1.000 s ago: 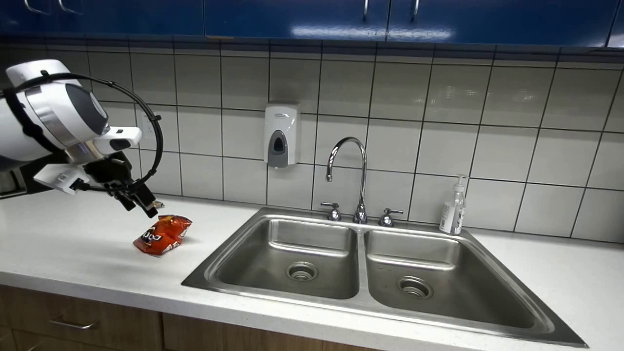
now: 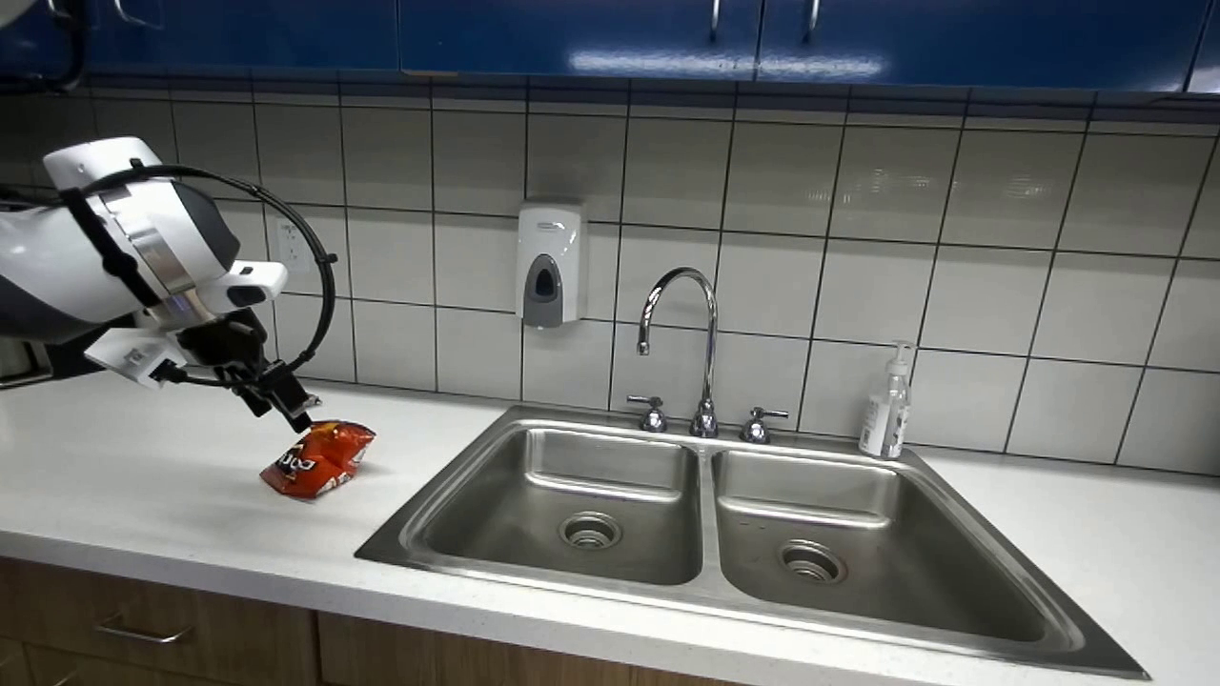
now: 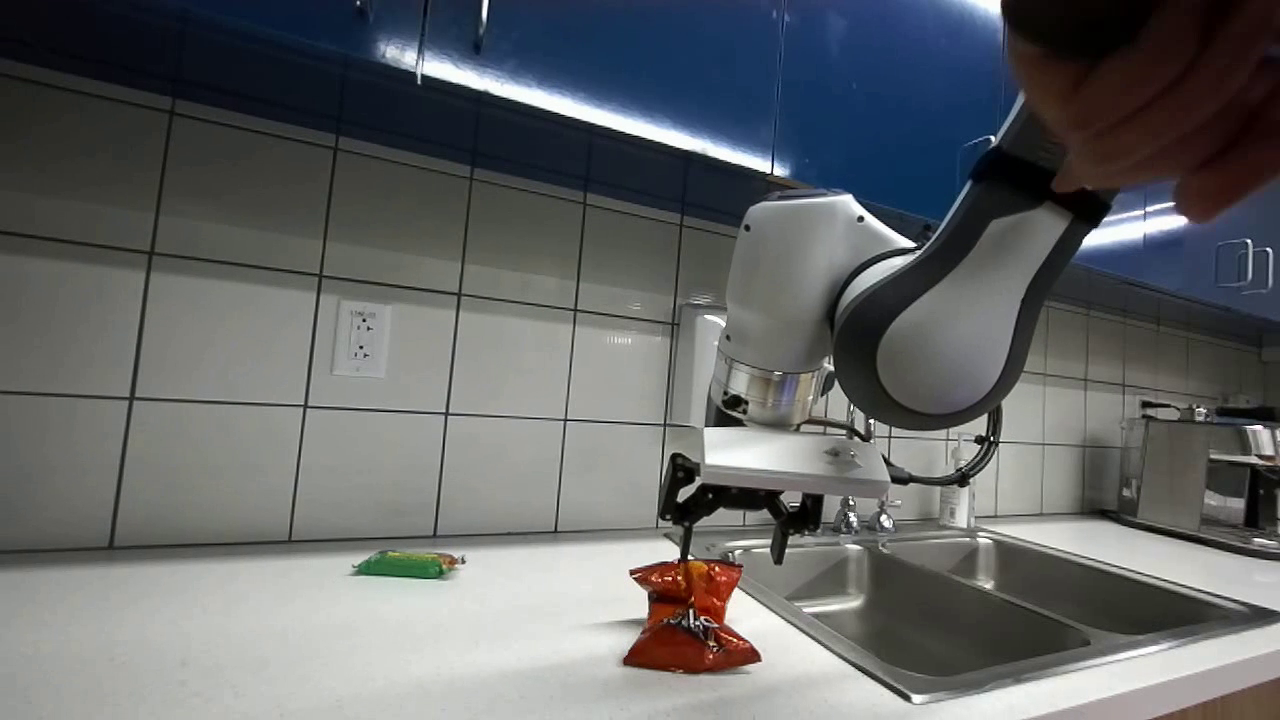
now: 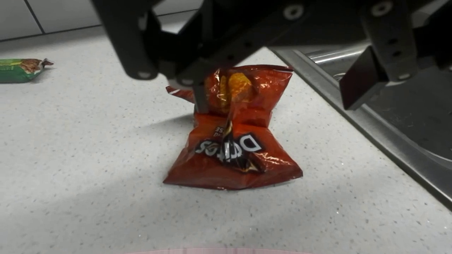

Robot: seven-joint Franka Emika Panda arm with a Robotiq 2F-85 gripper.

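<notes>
A crumpled red Doritos bag (image 2: 321, 459) lies on the white counter left of the sink. My gripper (image 3: 733, 550) is open, with its fingers spread wide, close over the bag. In the wrist view one finger (image 4: 201, 98) overlaps the bag's upper left part, while the other finger's pad (image 4: 365, 80) stands out over the sink edge. Nothing is clasped between them. Whether the left fingertip touches the bag, I cannot tell.
A green snack packet (image 3: 409, 564) lies farther back on the counter, near the tiled wall. The double steel sink (image 2: 706, 577) is empty, with a tall faucet (image 2: 705, 377) behind it. A soap bottle (image 2: 887, 412) stands at its back right. Counter in front of the bag is clear.
My arm and gripper have shifted slightly to the right in exterior view 1, and the wrist sits a little lower. The bag has not moved.
</notes>
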